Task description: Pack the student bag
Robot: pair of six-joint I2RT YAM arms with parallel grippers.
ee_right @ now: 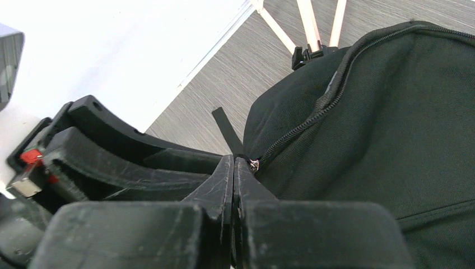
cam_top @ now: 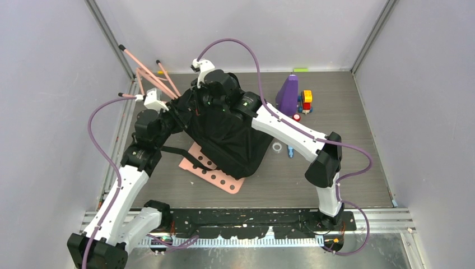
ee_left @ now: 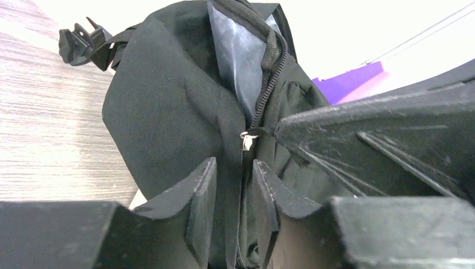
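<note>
The black bag [cam_top: 229, 151] lies in mid-table, its zipper [ee_right: 336, 95] running along the top edge. In the left wrist view a metal zipper pull [ee_left: 247, 142] hangs on that track. My left gripper is part open over the zipper edge, just below the pull, with bag fabric between its fingertips. My right gripper is shut at the pull; whether it grips the tab is hard to tell. The two grippers are very close together.
A pink perforated board [cam_top: 224, 185] lies under the bag, pink rods [cam_top: 140, 61] at back left. A purple block [cam_top: 287, 95], toy vehicle [cam_top: 306, 101], tape roll [cam_top: 276, 147] and blue item [cam_top: 290, 151] sit on the right. Front right is clear.
</note>
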